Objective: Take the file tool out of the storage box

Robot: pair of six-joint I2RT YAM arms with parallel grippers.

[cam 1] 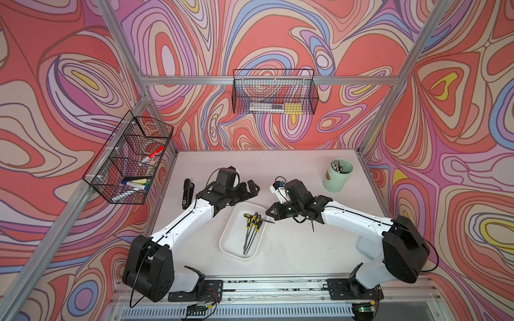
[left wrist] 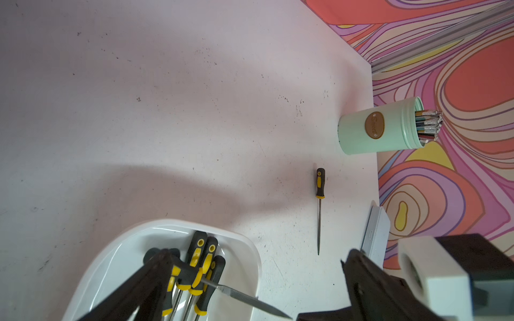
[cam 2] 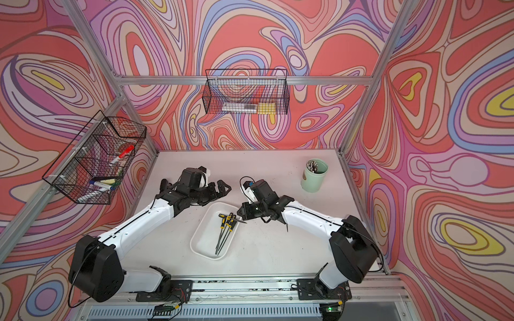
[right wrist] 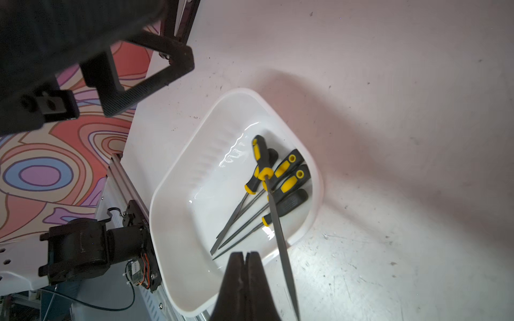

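Note:
The white storage box point(right wrist: 171, 176) holds several black-and-yellow handled tools point(right wrist: 289, 184). One file point(right wrist: 281, 240) lies across them, its handle inside the box and its blade sticking out over the rim. My right gripper is shut with nothing between its fingers; in its wrist view the blade passes just right of them. Above the box's far end, my left gripper point(cam 1: 253, 188) stands open and empty, its two fingers point(left wrist: 147, 286) wide apart in the left wrist view. Whether the right fingertips touch the blade I cannot tell.
Another tool point(left wrist: 320, 184) lies alone on the table to the right. Further back stands a green cup point(cam 1: 334, 180) of pencils; a black object point(cam 1: 188, 193) is at the left. The table's back middle is clear. Both arms are close together over the box.

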